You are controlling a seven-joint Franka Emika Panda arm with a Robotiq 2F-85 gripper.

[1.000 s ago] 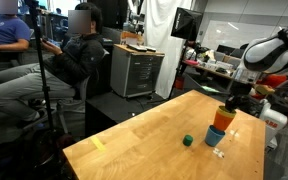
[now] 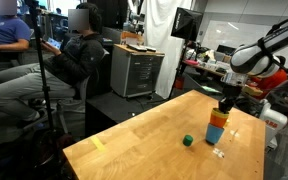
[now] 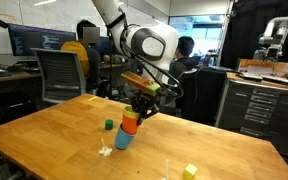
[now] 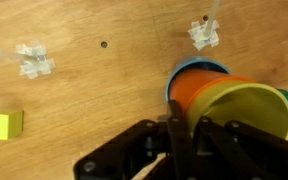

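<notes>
An orange cup with a yellow rim and inside [image 3: 130, 124] is tilted at the mouth of a blue cup [image 3: 124, 141], which stands upright on the wooden table. In the wrist view the yellow inside [image 4: 252, 106] faces up, and the orange wall partly covers the blue rim [image 4: 187, 66]. How far the orange cup sits inside the blue one cannot be told. My gripper [image 3: 140, 107] is shut on the orange cup near its rim, directly above the blue cup. The fingertips are dark and partly hidden by the cup.
A small green block [image 2: 188, 140] lies beside the blue cup. Apart from them, a yellow block [image 4: 3, 124] rests on the table. White tape patches [image 4: 205, 34] stick to the tabletop. Much of the wooden table [image 2: 134, 150] is bare.
Over the last second, my gripper and the orange cup have shifted slightly left in exterior view 1, more over the blue cup. The blue cup and green block look unmoved.
</notes>
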